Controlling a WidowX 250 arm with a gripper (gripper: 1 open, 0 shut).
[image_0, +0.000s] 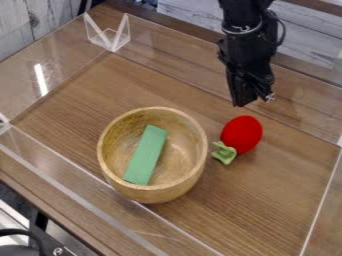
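A red vegetable with a green leafy top, like a radish or tomato, lies on the wooden table right of the wooden bowl. A green block rests inside the bowl. My black gripper hangs above and just behind the red vegetable, apart from it, shut, with nothing visible between its fingers.
The table's back middle is clear. A clear bracket-like piece stands at the back left edge. The right front of the table is bare.
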